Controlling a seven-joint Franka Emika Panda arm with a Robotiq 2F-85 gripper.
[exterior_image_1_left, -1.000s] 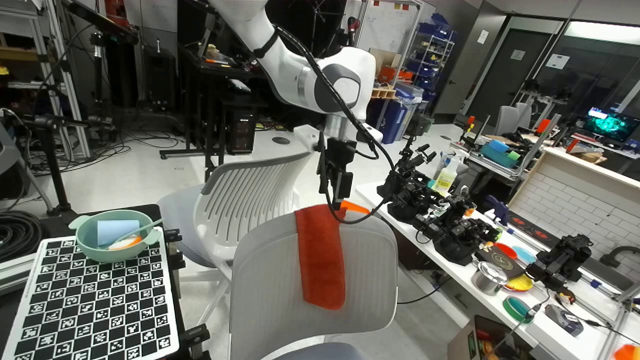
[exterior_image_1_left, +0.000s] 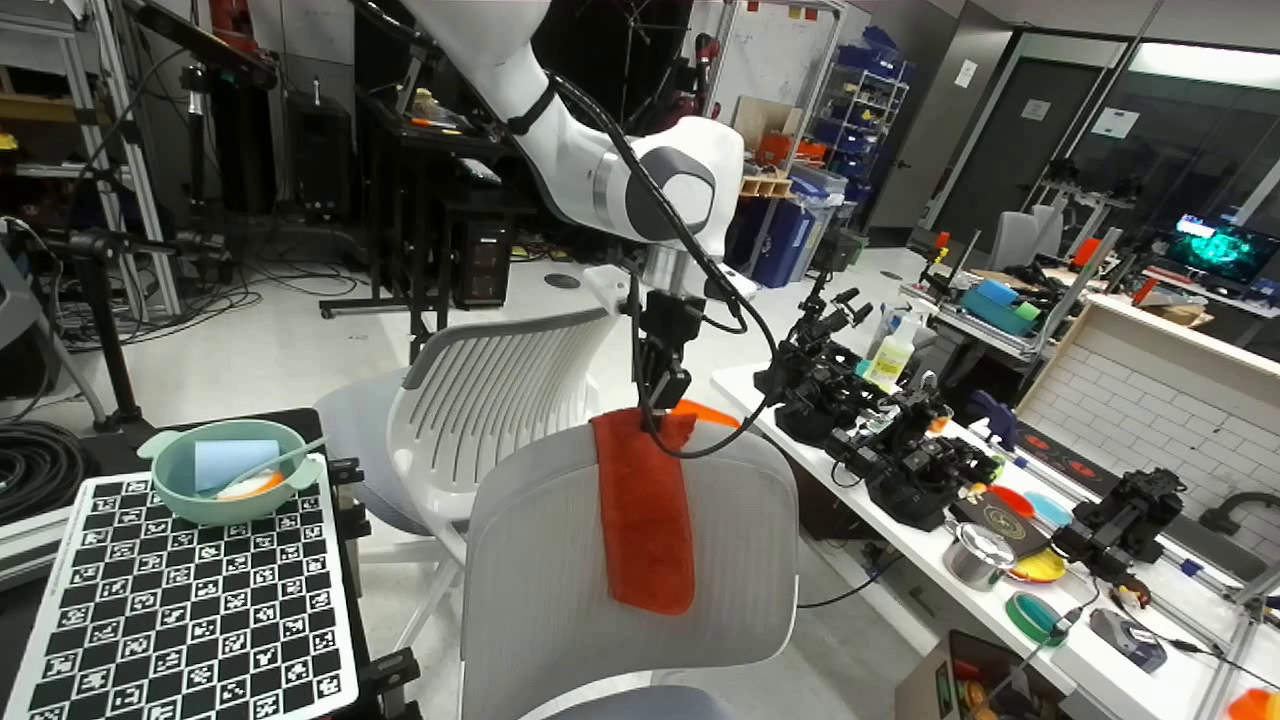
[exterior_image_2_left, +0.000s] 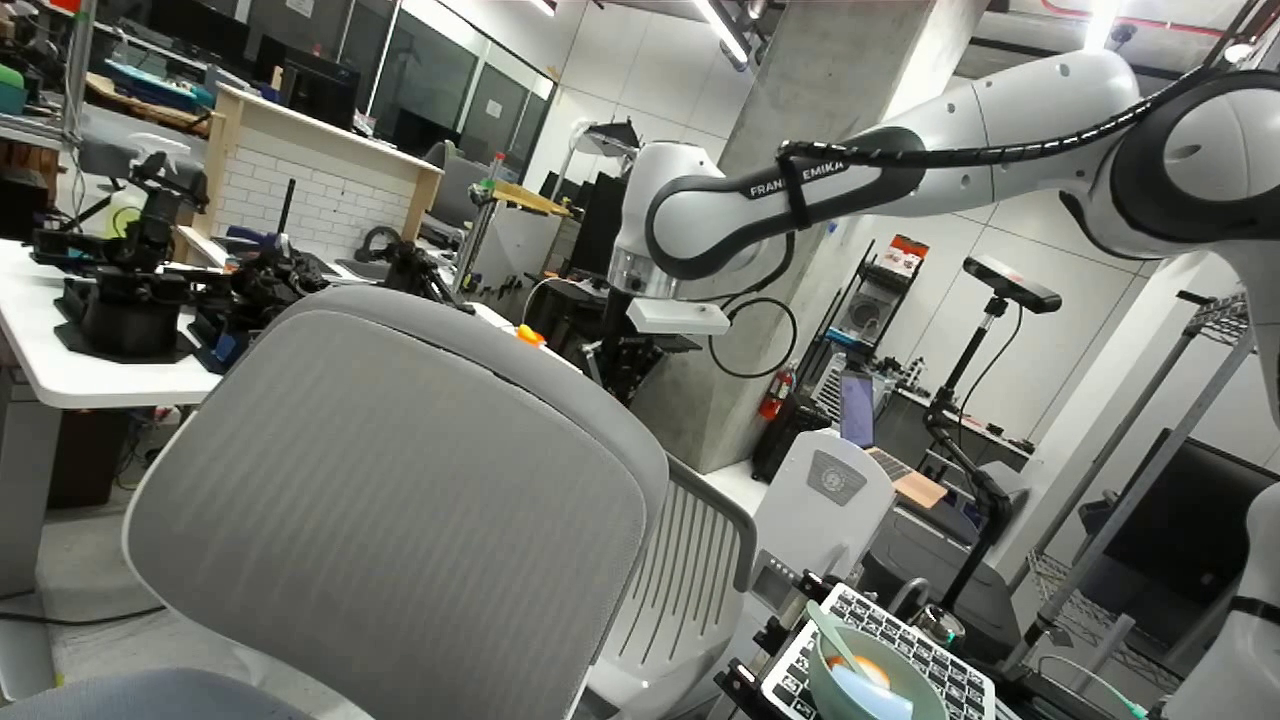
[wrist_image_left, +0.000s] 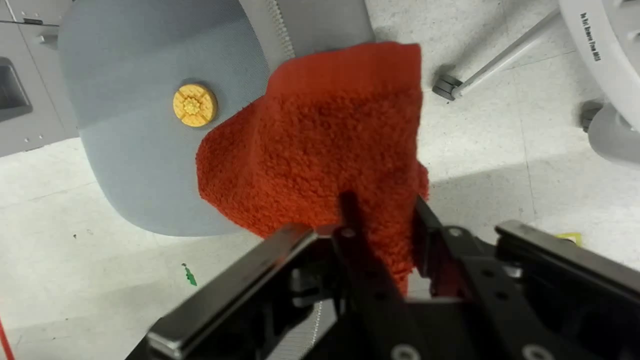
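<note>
A red towel (exterior_image_1_left: 648, 516) is draped over the top edge of a grey chair's backrest (exterior_image_1_left: 516, 564), its front part hanging down. Just above that edge is my gripper (exterior_image_1_left: 667, 402), pointing downward. From the wrist, the towel (wrist_image_left: 336, 138) fills the middle of the view, with the gripper over its near part. A gap separates the fingers, and towel fabric lies in it; a firm pinch does not show. In the second exterior view the backrest (exterior_image_2_left: 396, 480) hides the towel and fingertips.
A second chair (exterior_image_1_left: 504, 384) stands close on the left. Further left, a green bowl (exterior_image_1_left: 234, 510) with items in it rests on a checkered board (exterior_image_1_left: 192, 612). A white table (exterior_image_1_left: 864, 492) crowded with black devices runs along the right.
My gripper has come down to the towel at the backrest's top, from slightly higher. The towel's hanging part has shifted a little.
</note>
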